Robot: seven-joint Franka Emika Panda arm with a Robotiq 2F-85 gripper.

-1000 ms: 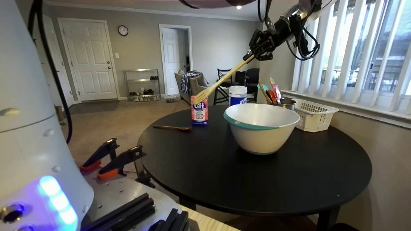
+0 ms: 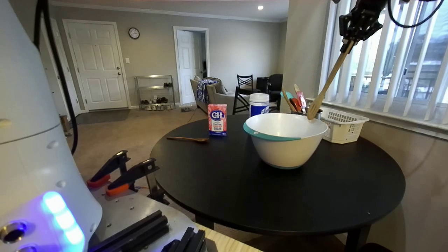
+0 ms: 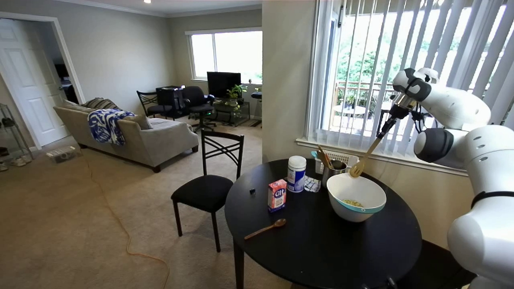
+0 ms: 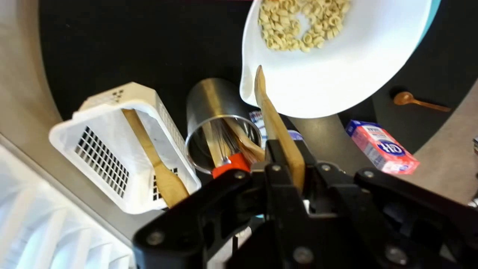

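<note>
My gripper (image 2: pixel 347 45) is shut on the handle of a wooden slotted spatula (image 2: pixel 331 84), high over the back right of the table. The spatula slants down, its slotted head (image 3: pixel 357 168) at the back rim of the white bowl (image 3: pixel 343 207); whether it touches the rim I cannot tell. Small pale rings of food (image 4: pixel 286 27) lie in the bowl's bottom. Beside the bowl, a metal utensil holder (image 4: pixel 210 101) contains several utensils. A white basket (image 4: pixel 105 98) has another wooden utensil (image 4: pixel 154 157) lying in it.
A sugar box (image 3: pixel 277 195), a white-lidded canister (image 3: pixel 296 174) and a wooden spoon (image 3: pixel 266 228) occupy the table's left side. Blinds (image 3: pixel 376 67) and a sill (image 3: pixel 308 142) border the back. The front of the black table (image 2: pixel 268 201) is clear.
The gripper has swung right and up with the spatula. Its head has gone from in front of the sugar box to the bowl's back right rim, and the spatula now hangs more steeply.
</note>
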